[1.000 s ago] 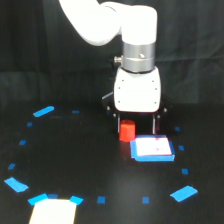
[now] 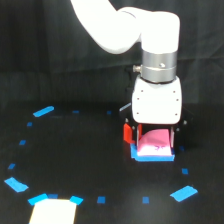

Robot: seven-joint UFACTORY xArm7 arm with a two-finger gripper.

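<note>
My white gripper [image 2: 155, 130] is over a blue-edged tray [image 2: 153, 158] at the right of the dark table. Its dark fingers stand apart, one at each side of the tray, so it looks open. Between them, the tray's inside shows a pink patch [image 2: 155, 143]; whether this is an object or coloured light, I cannot tell. A red block [image 2: 127, 133] lies at the tray's left, partly hidden behind the left finger.
A pale beige square [image 2: 53, 212] sits at the front left edge. Blue tape pieces [image 2: 16, 184] and small blue marks dot the table. Much of the left and middle surface is clear.
My gripper has moved right and a little lower, from above the red block and tray's left side to over the tray. The tray's inside, white before, now looks pink.
</note>
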